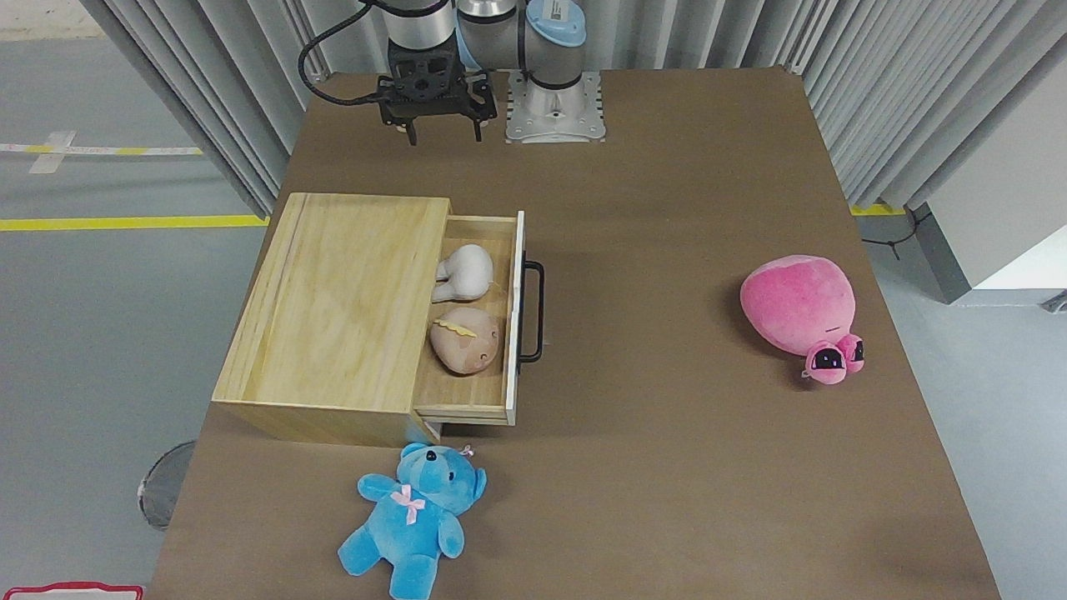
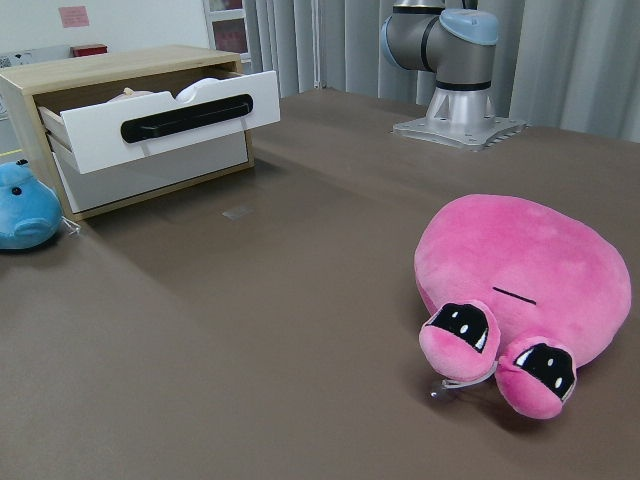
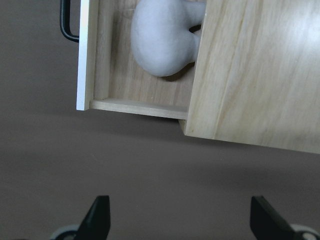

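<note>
My gripper (image 1: 445, 130) hangs at the back of the table, behind the wooden cabinet (image 1: 330, 300); in the wrist view its two fingers stand wide apart with bare table between them. The cabinet's drawer (image 2: 180, 140) is pulled out, its white front with a black handle (image 1: 532, 310). Inside lie a white plush (image 3: 165, 37) toward the back and a beige round object (image 1: 464, 340) with a yellow mark toward the front.
A blue teddy bear (image 1: 410, 520) lies at the cabinet's front end. A pink plush (image 1: 795, 305) lies at the table's right. The table between drawer and pink plush is clear.
</note>
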